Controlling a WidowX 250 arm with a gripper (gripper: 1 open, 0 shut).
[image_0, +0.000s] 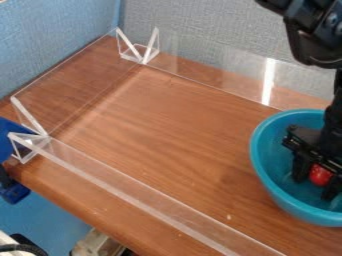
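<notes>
A black robot arm comes down from the top right into a teal bowl at the right edge of the wooden table. Low inside the bowl, my gripper is shut on a small red object, which is partly hidden by the dark fingers.
Clear plastic panels with clear corner brackets border the table. The wooden middle is bare. Grey and blue padded walls stand behind and to the left, and a blue object sits off the left edge.
</notes>
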